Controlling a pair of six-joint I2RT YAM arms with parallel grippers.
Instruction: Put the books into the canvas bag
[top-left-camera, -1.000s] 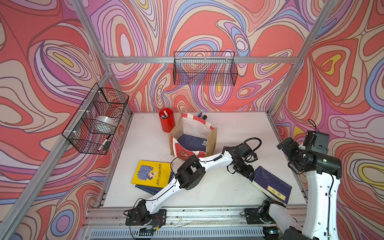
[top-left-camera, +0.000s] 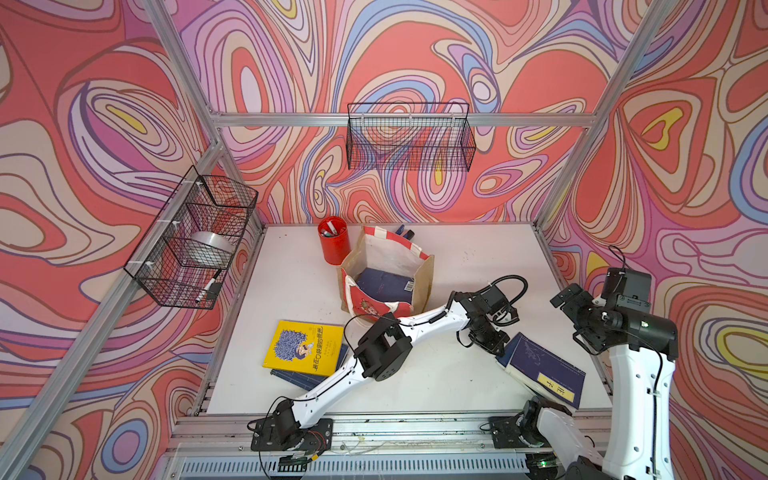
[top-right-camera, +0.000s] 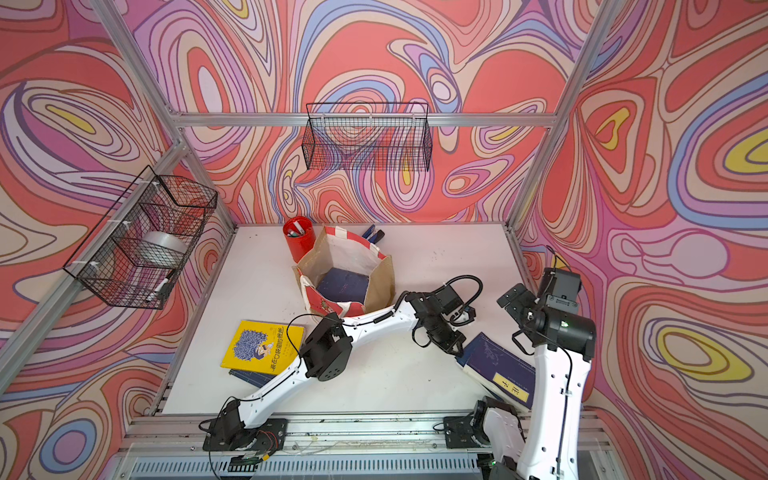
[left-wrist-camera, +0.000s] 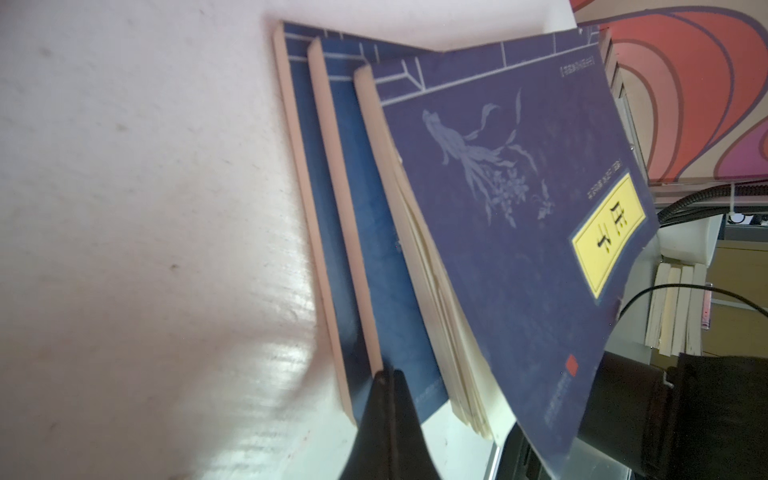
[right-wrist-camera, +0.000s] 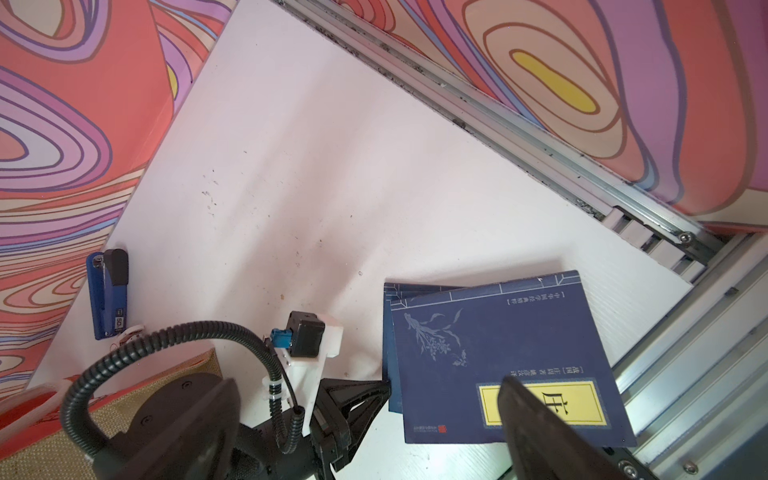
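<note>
A stack of dark blue books (top-left-camera: 546, 372) lies at the table's right front. The top book (left-wrist-camera: 496, 200) sits askew, its outer part tilted, and edges of two lower blue books (left-wrist-camera: 340, 200) show beneath it. My left gripper (top-left-camera: 501, 357) is shut at the stack's left side, its fingertips (left-wrist-camera: 390, 392) against a lower book, with nothing visible between them. Over the table's right side my right gripper (top-left-camera: 566, 318) hangs open and empty, apart from the stack. The canvas bag (top-left-camera: 425, 286) stands open at the middle back, with a dark blue book (top-left-camera: 384, 285) inside.
A yellow book (top-left-camera: 302, 347) lies over blue ones (top-left-camera: 292, 378) at the left front. Behind the bag are a red pen cup (top-left-camera: 334, 246) and staplers (right-wrist-camera: 108, 292). My left arm crosses the table in front of the bag. The right back is clear.
My left gripper has moved slightly right against the stack, and a strip of a lower book now shows beside the top one. Its fingers then closed at the edge of the dark blue books but caught none of them. My right gripper has shifted slightly left and down.
</note>
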